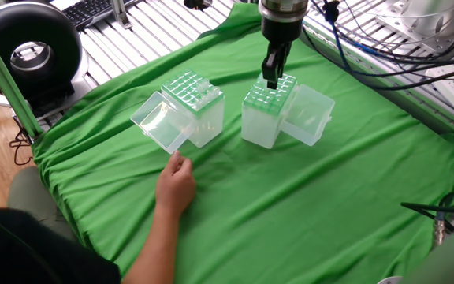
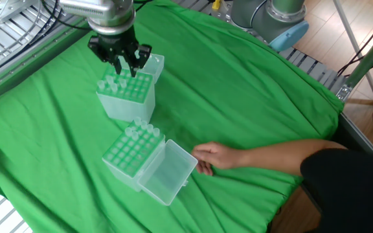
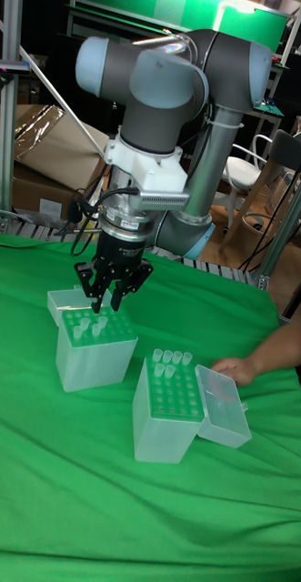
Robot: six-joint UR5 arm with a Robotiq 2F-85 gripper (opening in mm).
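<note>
Two translucent tip boxes with green perforated tops stand apart on the cloth, lids hinged open. Over the first box (image 2: 127, 108), my gripper (image 2: 125, 70) points down, its two dark fingertips apart and close above the green top. Whether they touch anything there cannot be made out; a pale patch shows between them in exterior view 2. Several clear tips (image 3: 90, 326) stick up from this box near the fingers. The second box (image 3: 161, 433) holds several clear tips (image 3: 171, 361) at one end of its top.
A person's hand (image 1: 176, 183) rests on the cloth beside the second box's open lid (image 1: 162, 122). The first box's lid (image 1: 309, 115) spreads out on its other side. Cables (image 1: 396, 75) run along the table edge. Much of the green cloth (image 1: 290, 213) is bare.
</note>
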